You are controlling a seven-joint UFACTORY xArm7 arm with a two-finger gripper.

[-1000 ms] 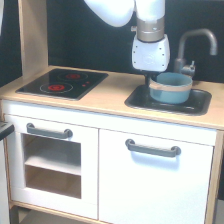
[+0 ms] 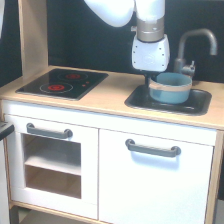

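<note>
A blue-green pot (image 2: 171, 94) with a pale rim sits in the dark sink (image 2: 205, 102) on the right of the toy kitchen's counter. The white robot arm reaches down from the top of the view, and its gripper (image 2: 150, 77) is at the left side of the pot, close to or touching its edge. The fingers are small and dark against the dark background. Whether they are open or shut on the pot does not show.
A black cooktop (image 2: 62, 83) with red rings lies to the left, with nothing on it. Bare wooden counter (image 2: 115, 90) separates it from the sink. A dark faucet (image 2: 190, 42) arches up behind the pot. Below are a windowed oven door (image 2: 45, 132) and a white cabinet door (image 2: 150, 185).
</note>
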